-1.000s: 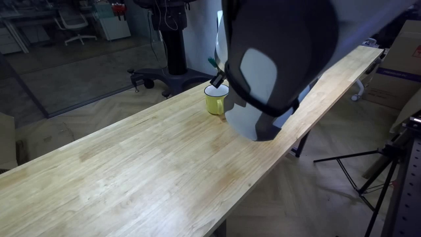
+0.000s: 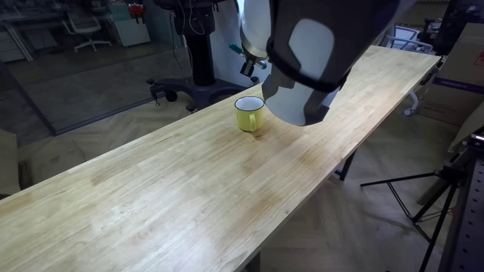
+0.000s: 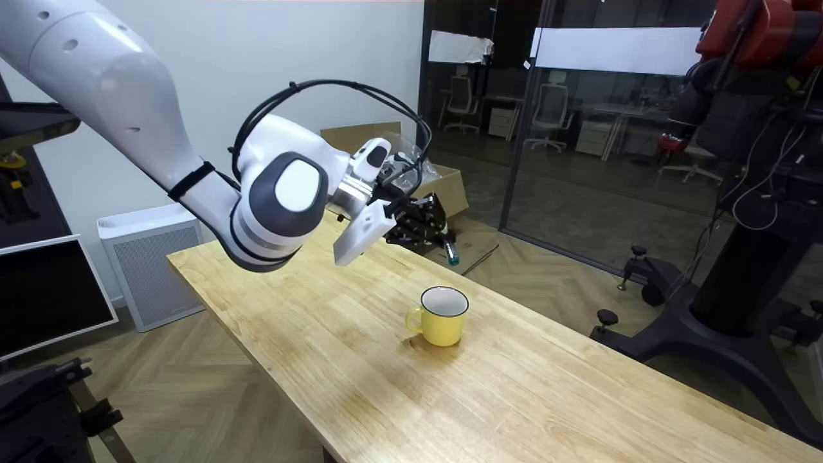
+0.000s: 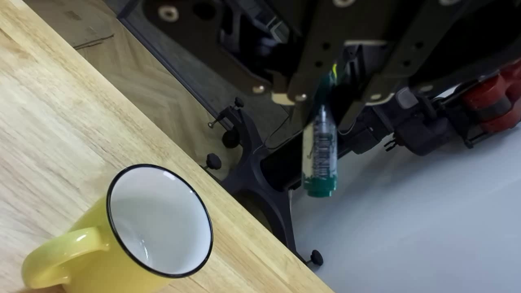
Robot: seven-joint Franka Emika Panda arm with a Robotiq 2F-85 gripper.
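Note:
A yellow mug (image 3: 444, 330) with a white inside and a dark rim stands upright on the wooden table, close to its edge. In the wrist view the mug (image 4: 161, 219) fills the lower left, its inside looking empty where it shows. My gripper is shut on a green-and-white marker (image 4: 320, 151), whose green end points away from the fingers. From exterior view 2, the gripper (image 3: 438, 231) hangs above the table, higher than the mug and apart from it. In exterior view 1 the green marker (image 2: 235, 48) shows partly beside the arm, above and behind the mug (image 2: 247, 120).
Most of the table (image 2: 149, 190) is bare. Beyond its edge stands a dark wheeled base (image 2: 199, 93) on the floor. An open cardboard box (image 3: 451, 189) lies behind the arm in exterior view 2.
The arm has risen, taking the gripper and marker higher above the mug. More of the mug's rim and right side shows in exterior view 1. The mug has stayed in place.

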